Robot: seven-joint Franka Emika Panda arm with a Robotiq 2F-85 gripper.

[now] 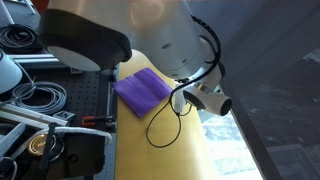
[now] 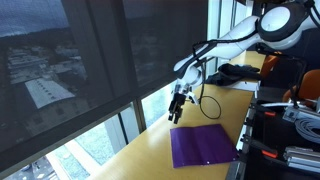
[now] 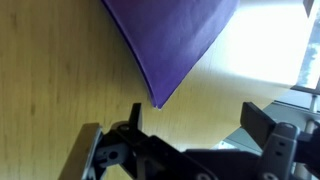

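A purple cloth (image 2: 203,145) lies flat on the wooden table. In the wrist view the cloth (image 3: 172,40) reaches down from the top, and its corner points toward my gripper. My gripper (image 2: 177,117) is open, with bare table between its fingers. It stands just beyond the cloth's edge on the window side, apart from the cloth. In exterior view 1 the cloth (image 1: 144,92) shows left of the wrist, while the arm hides the fingers there.
The table (image 2: 125,160) is bare around the cloth. A window with a dark blind (image 2: 70,80) runs along one side. Opposite stands a black rack (image 1: 85,95) with coiled cables (image 1: 40,97). A black cable loops down from the arm.
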